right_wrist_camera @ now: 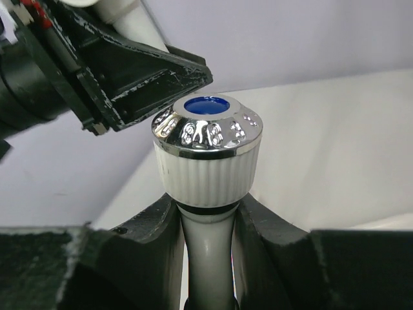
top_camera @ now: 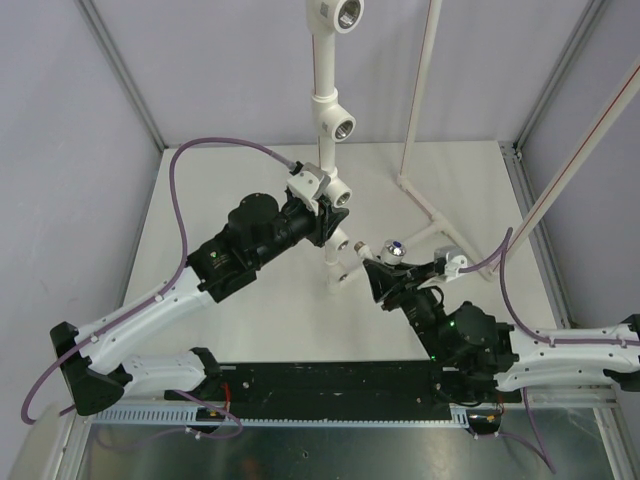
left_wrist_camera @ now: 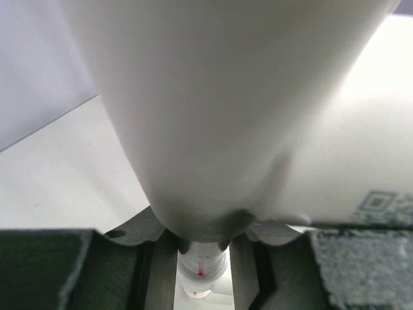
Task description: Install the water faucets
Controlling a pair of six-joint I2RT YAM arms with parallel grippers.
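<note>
A white upright pipe (top_camera: pixel 325 68) with several side sockets stands mid-scene. My left gripper (top_camera: pixel 326 222) is shut on it, and in the left wrist view the pipe (left_wrist_camera: pixel 202 260) passes between the fingers. My right gripper is shut on a white faucet, whose fluted knob (right_wrist_camera: pixel 208 173) with chrome rim and blue cap rises above the fingers. From the top view, the faucet's narrow end (top_camera: pixel 362 249) points toward the lower socket (top_camera: pixel 341 241), with a visible gap between them. The faucet's knob (top_camera: pixel 393 251) shows to the right of that end.
White base pipes (top_camera: pixel 437 222) spread over the white table (top_camera: pixel 240 318) at the right, with thin slanted pipes (top_camera: pixel 420 90) rising from them. The left gripper's dark fingers (right_wrist_camera: pixel 155 84) stand close behind the knob in the right wrist view. Table space at left is clear.
</note>
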